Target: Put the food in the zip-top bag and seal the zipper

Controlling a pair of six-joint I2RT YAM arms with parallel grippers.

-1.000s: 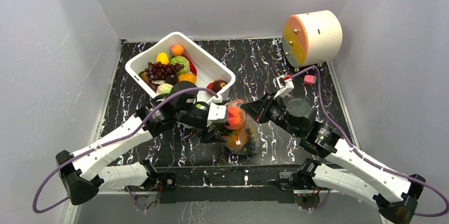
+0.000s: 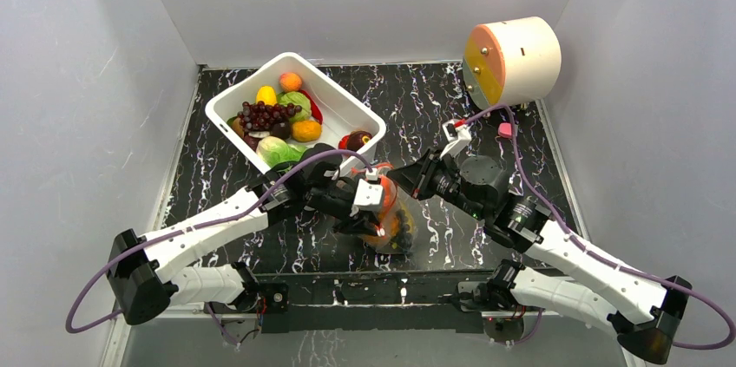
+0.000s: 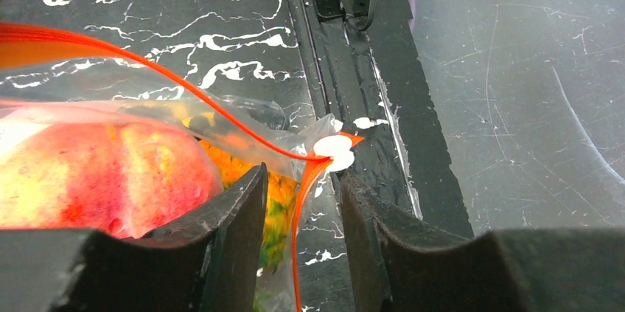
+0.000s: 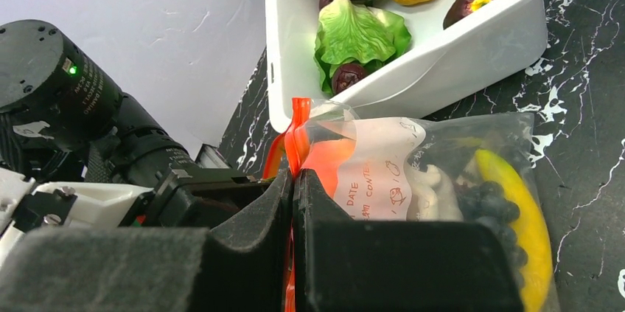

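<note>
The clear zip bag (image 2: 401, 228) has orange zipper strips and food inside. In the left wrist view a peach-like fruit (image 3: 110, 172) shows through its mouth, whose strips part widely from the white slider (image 3: 335, 151) at one end. My left gripper is partly open around that end; an orange strip runs between its fingers, and the slider lies just beyond the tips. My right gripper is shut on the bag's orange-edged rim (image 4: 301, 131). Through the plastic I see a banana (image 4: 516, 216) and dark grapes (image 4: 490, 205).
Behind the bag stands a white bin (image 2: 351, 105) holding grapes, lettuce and other produce, close to the left arm. A cream and orange drum (image 2: 521, 59) and a small pink block (image 2: 505, 130) are at the back right. Marble surface lies clear at centre right.
The left gripper has moved right along the bag, covering more of its mouth. My right gripper has drifted slightly left, still at the rim, and the bag has shifted a little left.
</note>
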